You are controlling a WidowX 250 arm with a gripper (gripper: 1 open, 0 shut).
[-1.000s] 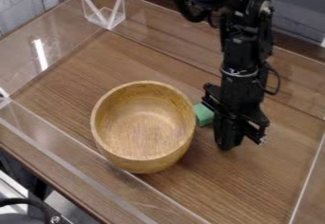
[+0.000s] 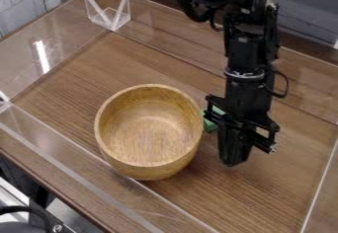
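The black robot arm reaches down from the top to the wooden table [image 2: 79, 59], its gripper [image 2: 235, 156] low over the surface, right of a tan oval bowl [image 2: 145, 114]. A small green object [image 2: 215, 113] lies between the bowl and the arm, partly hidden by both. The fingertips are dark and small; nothing shows between them, and the gripper looks shut.
A clear plastic container [image 2: 109, 10] stands at the back left. The table's left and front right are bare. A dark object shows at the bottom left edge.
The arm has shifted slightly, with the gripper a little further toward the front. The green object is more hidden behind the arm. The bowl looks unmoved.
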